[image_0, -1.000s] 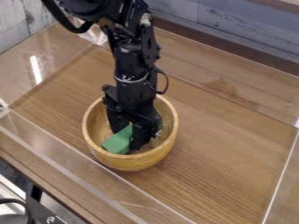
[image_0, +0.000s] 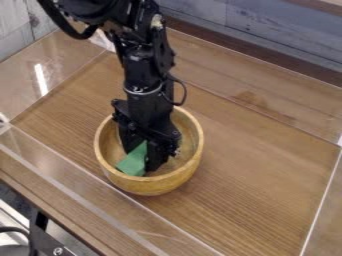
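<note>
A tan round bowl (image_0: 179, 174) sits on the wooden table. My black gripper (image_0: 144, 149) reaches down into it from above, its fingers low inside beside a green object (image_0: 131, 164) that lies at the left of the bowl. The gripper appears shut on the green object, though the dark fingers hide part of it and the exact contact is hard to see.
The bare wooden table (image_0: 261, 150) is clear to the right and behind the bowl. A pale wall runs along the back, and the table's edge is at the lower left, with dark cables beyond it.
The gripper has shifted slightly inside the bowl, and the green object appears a little more upright or covered by the fingers. The bowl stays in place.
</note>
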